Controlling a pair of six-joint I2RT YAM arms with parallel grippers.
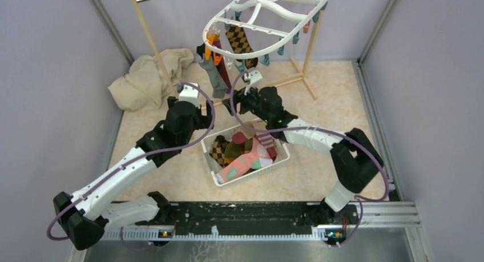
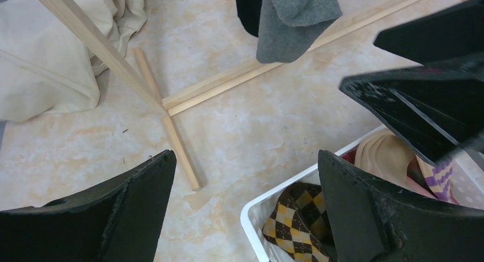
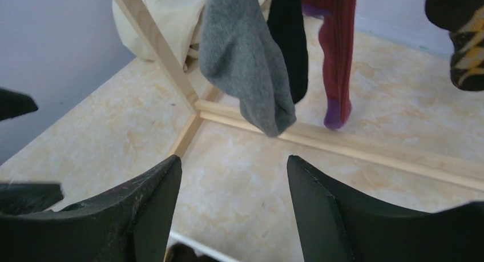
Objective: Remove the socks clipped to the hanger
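Observation:
A white oval hanger point(image 1: 212, 22) hangs over the back of the workspace. From its clips hang a grey sock point(image 3: 240, 56), a black sock point(image 3: 290, 39), a maroon sock with purple toe point(image 3: 338, 56) and a checkered sock point(image 1: 238, 38). My left gripper is open and empty, in front of and below the grey sock. My right gripper also stands open and empty, just right of the left one and nearer the hanging socks. Their upper ends and clips are outside both wrist views.
Below the grippers, a white basket point(image 1: 208, 162) holds several removed-looking loose socks, among them a pink one point(image 1: 237, 166). A wooden rack's bar point(image 2: 228, 84) crosses the floor. Beige cloth point(image 1: 145, 82) lies back left. The arms are close together; floor at right is clear.

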